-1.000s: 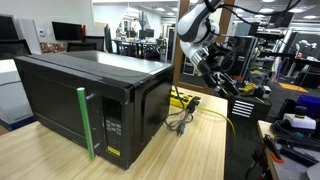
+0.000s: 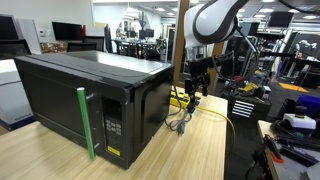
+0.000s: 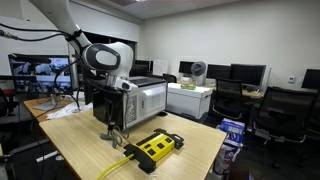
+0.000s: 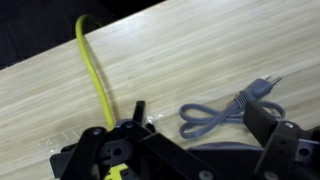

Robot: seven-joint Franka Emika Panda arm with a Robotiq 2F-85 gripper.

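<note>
My gripper is open above the wooden table, pointing down, with nothing between its fingers. In the wrist view a grey power cord (image 4: 203,122) lies coiled on the table, its plug (image 4: 258,90) toward the right finger. A yellow cable (image 4: 97,75) curves along the left side. Exterior view 2 shows a yellow power strip (image 3: 155,150) on the table near the gripper (image 3: 113,131). The black microwave (image 2: 75,100) stands to the left of the gripper in exterior view 1; the grey cord (image 2: 180,123) lies beside its back right corner.
A green strip (image 2: 86,123) stands upright by the microwave's side. The table (image 2: 185,155) is bare in front. Beyond its right edge stands a dark drawer unit (image 2: 245,108). Chairs (image 3: 285,115) and monitors are farther back.
The gripper has swung from reaching out toward the right to pointing down, and now sits a little farther left over the table. The cord, microwave and power strip look unmoved.
</note>
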